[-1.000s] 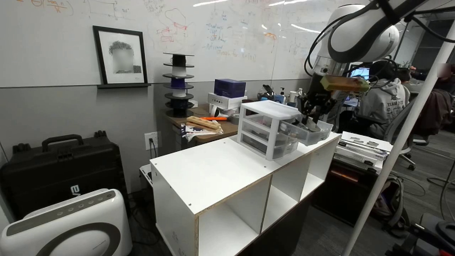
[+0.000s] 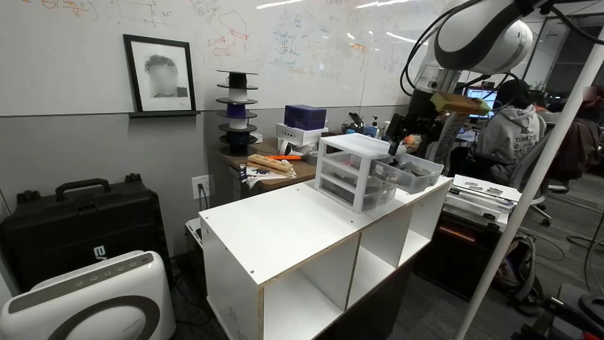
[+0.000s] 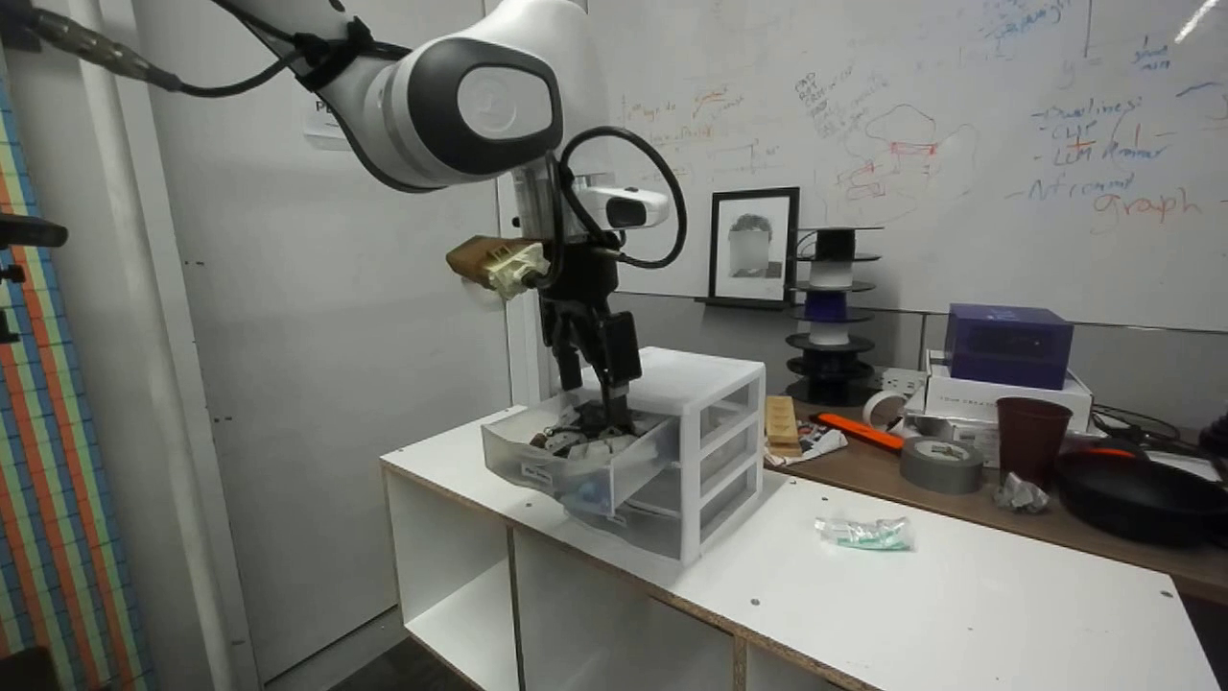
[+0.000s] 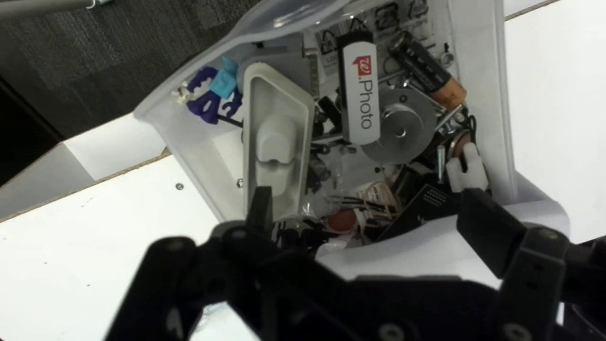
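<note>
My gripper is open, its two black fingers far apart with nothing held between them. Below it, the pulled-out clear drawer (image 4: 493, 136) is full of small parts. Inside lie a pale grey tray-like piece (image 4: 276, 136), a white and black "Photo" stick (image 4: 361, 94), a battery (image 4: 430, 68), a grey disc (image 4: 406, 122) and a purple and turquoise figure (image 4: 210, 99). In exterior view 2 my gripper (image 3: 593, 392) points down over the drawer (image 3: 553, 478), near the white drawer unit (image 3: 725, 397). The fingertips' exact height above the contents is hard to judge.
The unit stands on a white shelf (image 2: 277, 229), whose near part is bare in exterior view 1. A clear packet (image 3: 863, 532) lies on the shelf in exterior view 2. Behind it a brown table (image 3: 840, 443) holds tape, a cup and a pan.
My gripper has shifted left in exterior view 1, toward the drawer unit, and its tilt has changed. The pale item seen by its fingers earlier no longer shows there.
</note>
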